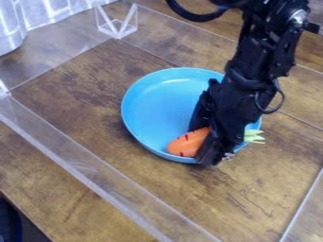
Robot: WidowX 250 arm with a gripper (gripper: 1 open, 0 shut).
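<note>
A blue round bowl sits on the wooden surface. Inside its right part lies an orange carrot with pale green leaves poking past the rim. My black gripper reaches down from the upper right over the carrot, its fingers around it inside the bowl and shut on it. The arm hides much of the bowl's right side and part of the carrot.
A small clear plastic frame stands at the top left, by white fabric in the corner. Clear strips run along the left and right of the wood. The wood left of the bowl is clear.
</note>
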